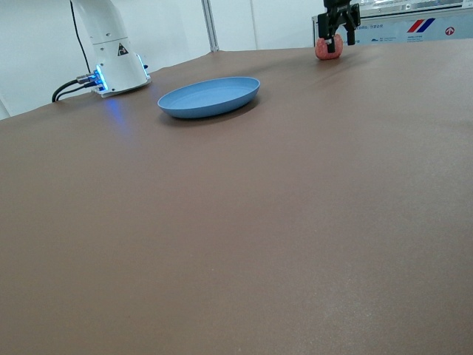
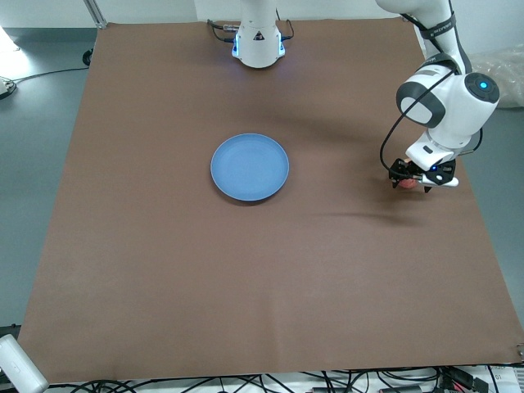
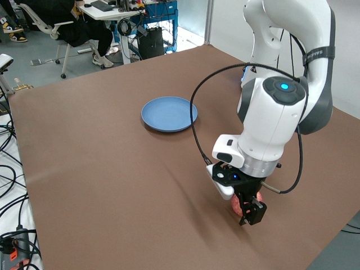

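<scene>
A blue plate (image 2: 250, 167) (image 1: 208, 96) (image 3: 169, 114) lies empty on the brown table. To its right, my gripper (image 2: 412, 182) (image 1: 338, 41) (image 3: 248, 216) hangs low over a pinkish-red round object (image 1: 324, 48) (image 3: 238, 207), its dark fingers around it. In the left view the object (image 2: 406, 184) is mostly hidden under the gripper. I cannot tell whether the fingers are closed on it.
A white robot base (image 2: 258, 41) with cables stands at the back of the table. The middle and near part of the brown table (image 2: 270, 278) are clear. Cables (image 3: 11, 197) run beyond one edge.
</scene>
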